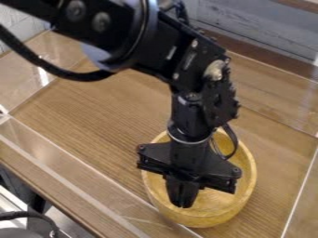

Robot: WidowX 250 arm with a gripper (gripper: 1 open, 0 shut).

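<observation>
A black robot arm reaches down from the top left to its gripper [185, 191], which is over and inside a round yellow bowl [202, 213] on the wooden table. The fingers point down into the bowl near its middle. The gap between them is hard to make out, and no held object is visible. Much of the bowl's inside is hidden by the gripper's housing.
The wooden table [85, 130] is bare to the left and right of the bowl, with clear tape strips along it. A white wall stands at the back. Black cables lie past the front left edge.
</observation>
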